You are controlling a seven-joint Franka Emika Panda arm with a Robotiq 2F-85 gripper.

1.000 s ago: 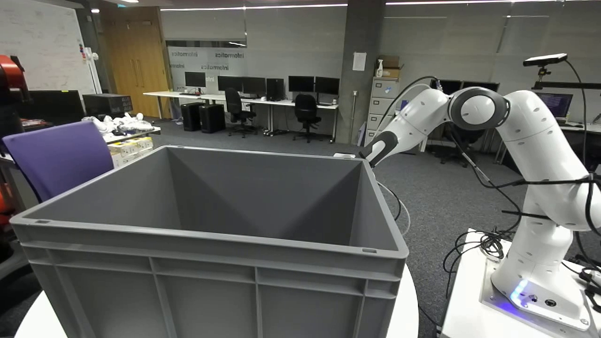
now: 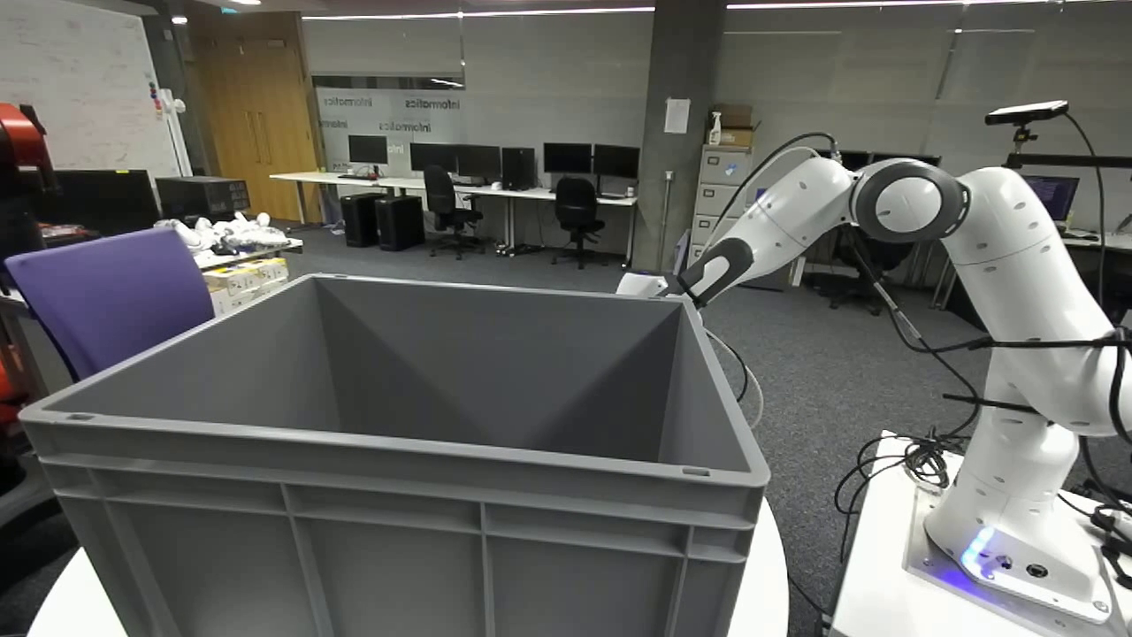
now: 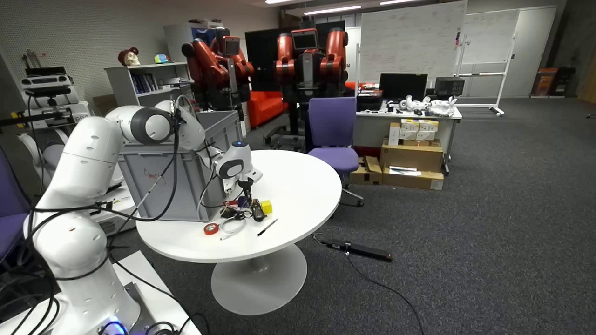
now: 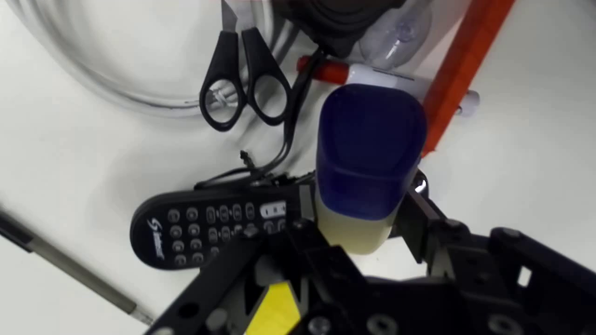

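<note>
Between the fingers of my gripper is a small bottle with a dark blue cap (image 4: 369, 150) and a pale lower part; the fingers are shut on it. Below it in the wrist view, a black remote (image 4: 218, 223) lies on the white table, its right end hidden behind the fingers and bottle. From outside, my gripper (image 3: 246, 192) points down over the cluster of small items, close to the tabletop. Exterior view 1 hides the gripper behind the grey crate (image 2: 393, 437).
Around the bottle lie black scissors (image 4: 246, 78), a white cable (image 4: 106, 89), a red-capped marker (image 4: 385, 78), a red bar (image 4: 466, 67) and a pen (image 4: 72, 268). A yellow block (image 3: 266, 206) and red tape (image 3: 211, 228) are nearby. The white table (image 3: 296, 178) is clear at right.
My arm has shifted slightly, and more of its wrist now shows above the crate's back right corner. The crate has stayed still.
</note>
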